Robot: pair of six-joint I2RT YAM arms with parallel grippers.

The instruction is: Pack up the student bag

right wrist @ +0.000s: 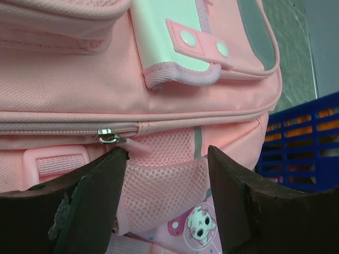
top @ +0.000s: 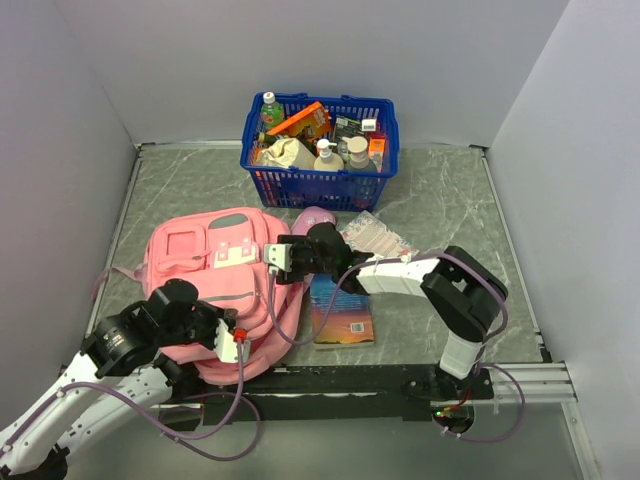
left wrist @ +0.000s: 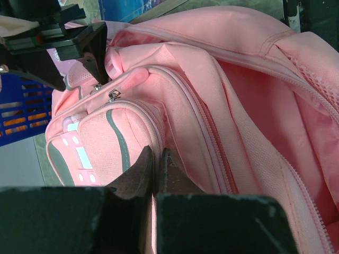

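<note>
The pink backpack (top: 200, 250) lies on its back at the left of the counter, its main compartment partly unzipped along the right in the left wrist view. My left gripper is shut on fabric at the bag's front pocket edge. My right gripper is open at the bag's right side, its tips either side of a mesh pocket, close to a zipper pull (right wrist: 114, 138) at the left fingertip. A pink pouch with a cat face (right wrist: 198, 227) lies beside the bag.
A blue basket (top: 320, 185) full of bottles, boxes and other goods stands at the back. An orange-blue book (top: 342, 325) and a printed booklet (top: 390, 238) lie right of the bag. The counter's right side is clear.
</note>
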